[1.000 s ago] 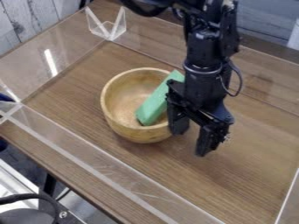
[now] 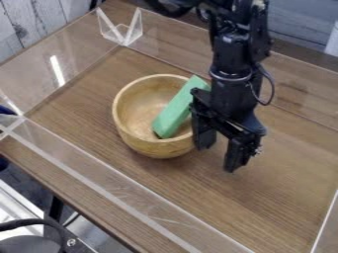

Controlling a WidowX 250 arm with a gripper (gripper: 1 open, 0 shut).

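A tan round bowl (image 2: 142, 133) sits left of centre on the wooden table, holding a green elongated object (image 2: 177, 111) that leans against its right side. My black gripper (image 2: 222, 148) is low beside the bowl's right rim, its fingers apart and pointing down. Nothing shows held between them. The arm above partly hides the bowl's back right.
The wooden table (image 2: 158, 203) is clear in front and to the right. A clear plastic piece (image 2: 122, 28) stands at the back left. A black rounded object (image 2: 30, 235) lies at the bottom left edge.
My gripper has shifted very slightly, and the green object has moved a little toward the back along with the bowl. Little else differs.
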